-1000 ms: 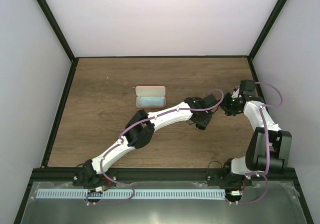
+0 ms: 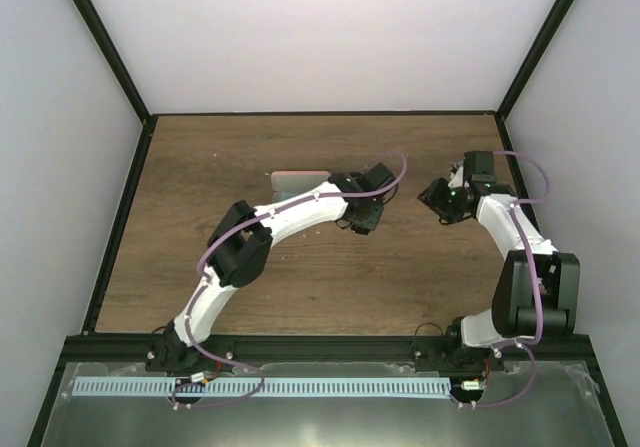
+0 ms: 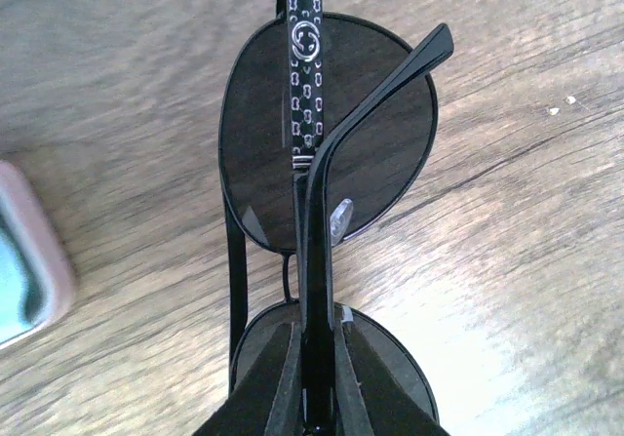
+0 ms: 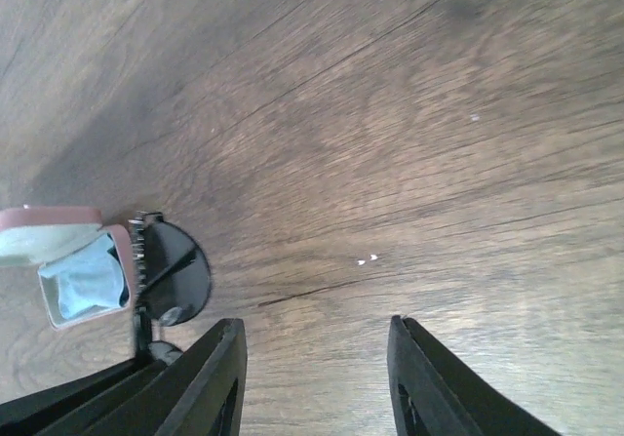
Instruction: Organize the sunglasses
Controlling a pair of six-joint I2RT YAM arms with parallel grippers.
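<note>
In the left wrist view, folded black sunglasses (image 3: 370, 104) with round dark lenses hang upright in the frame, my left gripper shut on them. An open pink glasses case (image 4: 57, 217) with a light-blue cloth (image 4: 90, 276) inside lies on the table, seen in the right wrist view left of the sunglasses. From above, my left gripper (image 2: 360, 222) is just right of the case, partly covering it with its arm. My right gripper is part open over bare wood, right of the sunglasses, with nothing between its fingers.
The wooden table (image 2: 180, 227) is otherwise clear, with free room at left, back and front. White walls and dark frame edges surround it. The right arm stands near the table's right edge.
My left gripper has moved left, toward the case, with the sunglasses. My right gripper has shifted left and slightly toward the back, leaving the two grippers farther apart.
</note>
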